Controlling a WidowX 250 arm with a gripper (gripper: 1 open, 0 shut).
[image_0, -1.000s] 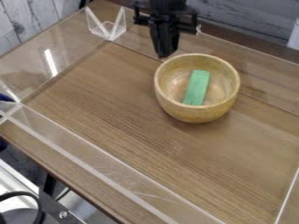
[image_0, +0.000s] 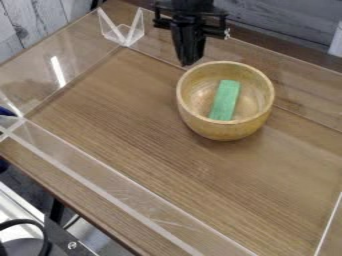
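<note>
A wooden bowl (image_0: 201, 120) sits on the right-middle of the wooden table, holding a green block (image_0: 226, 99). My black gripper (image_0: 189, 54) hangs just above and behind the bowl's back-left rim, apart from the block, pointing down. It looks shut, with nothing visible between its fingers, though its tips are small in this view.
The table (image_0: 120, 150) is clear to the left and in front of the bowl. Clear plastic pieces (image_0: 120, 30) stand at the back left, and clear strips run along the left edge. A black cable (image_0: 34, 225) lies at the bottom left corner.
My gripper has not shifted over the last second, staying behind the bowl. The bowl and green block have not moved.
</note>
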